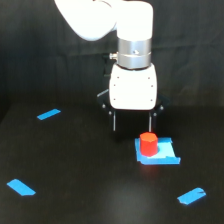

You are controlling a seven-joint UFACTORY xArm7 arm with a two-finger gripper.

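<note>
A small red block (148, 144) stands on a light-blue patch with a darker blue border (169, 158), right of the middle of the dark table. Above and slightly to the left of it, my gripper (132, 122) points downward with its fingers spread wide. Nothing shows between the fingers. In the picture, the right finger (151, 121) hangs just above the block's top; whether it touches the block or stands behind it, I cannot tell.
Blue tape strips lie flat on the black table: one at the back left (49, 114), one at the front left (20, 187) and one at the front right (191, 196). The table's left and front middle are clear.
</note>
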